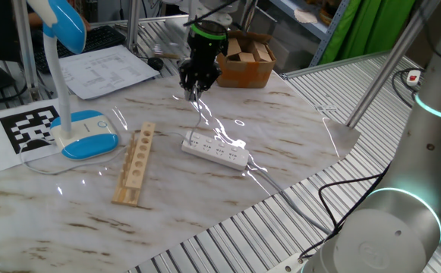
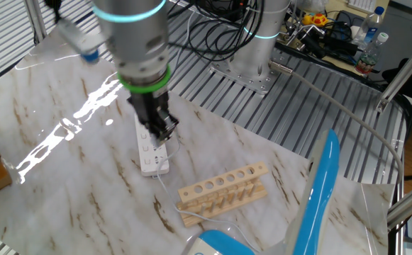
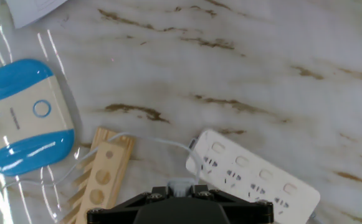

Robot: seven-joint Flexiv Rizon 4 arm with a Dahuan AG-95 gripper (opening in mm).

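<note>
My gripper (image 1: pixel 195 92) is above the white power strip (image 1: pixel 215 151), apart from it. Between the fingers sits a pale plug (image 3: pixel 181 186), with the fingers closed around it; its prongs are hidden. A thin white cable (image 3: pixel 146 138) runs from this plug, loops over the wooden rack and leads toward the blue-and-white desk lamp (image 1: pixel 86 136). Seen from the wrist, the strip's rows of sockets (image 3: pixel 255 177) lie right of the gripper, with its near end closest. In exterior view 2 the arm partly covers the strip (image 2: pixel 151 159).
A wooden rack with holes (image 1: pixel 137 163) stands between lamp and strip. Toward the back are papers (image 1: pixel 106 70) and an open cardboard box (image 1: pixel 247 64). The strip's grey cord (image 1: pixel 288 199) runs off the table edge. Marble tabletop beyond the strip is clear.
</note>
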